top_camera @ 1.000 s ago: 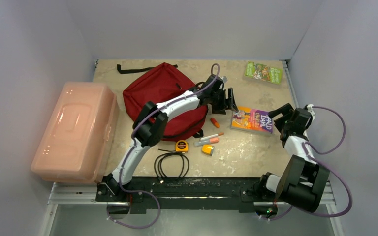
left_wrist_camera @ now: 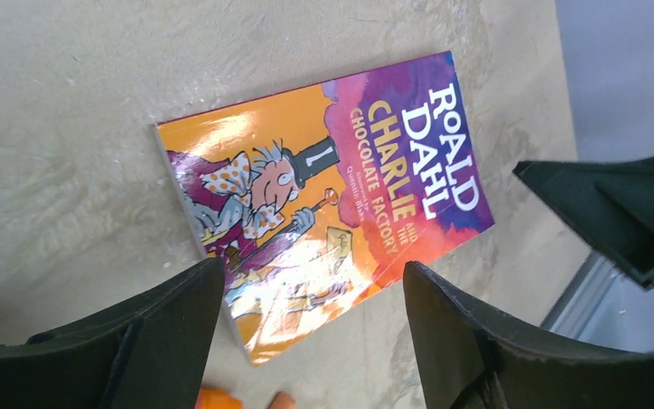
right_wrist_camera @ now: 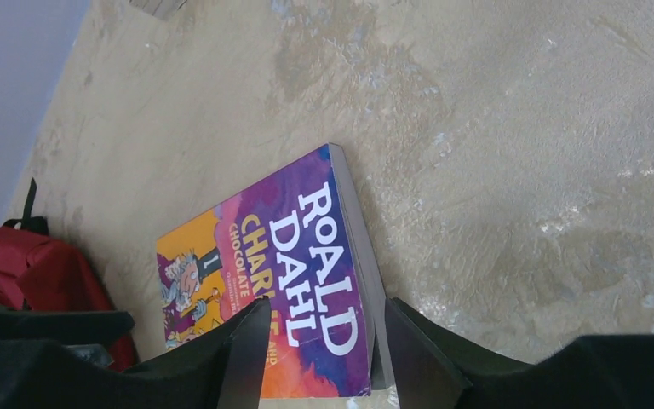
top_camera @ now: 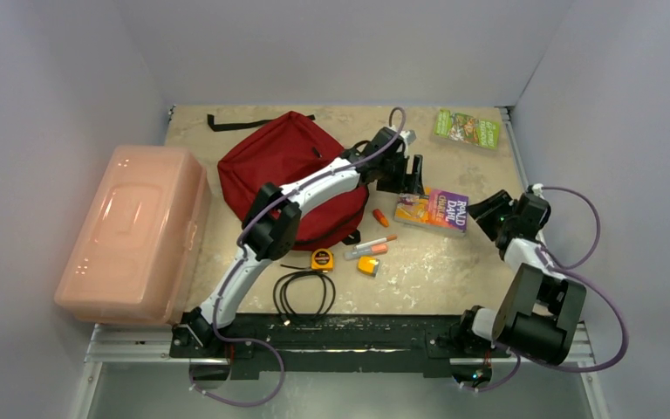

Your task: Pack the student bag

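Observation:
The Roald Dahl book [top_camera: 434,209] lies flat on the table, its orange and purple cover facing up. In the left wrist view the whole book [left_wrist_camera: 332,196] shows, with my left gripper spread above its left part, fingers apart and nothing held. My right gripper [top_camera: 480,208] stands open just off the book's right end; in the right wrist view its fingers [right_wrist_camera: 251,341] overlap the title end of the book [right_wrist_camera: 298,273]. A red bag [top_camera: 283,157] lies left of my left gripper [top_camera: 413,177], partly under the left arm. A green book [top_camera: 467,128] lies at the back right.
In front of the bag are an orange item [top_camera: 380,218], markers [top_camera: 371,250], a yellow sharpener-like piece [top_camera: 368,265], a tape measure [top_camera: 322,259] and a coiled black cable [top_camera: 288,301]. A large pink case [top_camera: 135,231] fills the left side. The front right table is clear.
The Roald Dahl book has slid left, toward the bag. My right gripper has shifted slightly left; my left gripper has moved slightly right.

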